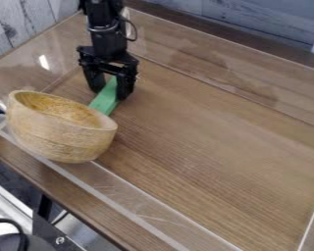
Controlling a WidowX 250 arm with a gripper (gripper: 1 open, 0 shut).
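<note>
My black robot arm (102, 29) reaches down from the top edge to the wooden table, its gripper (107, 75) low over a green elongated object (105, 96). The dark fingers lie around or just over the object's upper end; whether they are shut on it cannot be told. A large wooden bowl (62, 132) sits at the lower left, in front of the green object and hiding its lower end.
The table (212, 147) is clear to the right and in the centre. A white wall shows at the upper right and grey panelling at the upper left. Dark cables lie at the left and lower-left edges.
</note>
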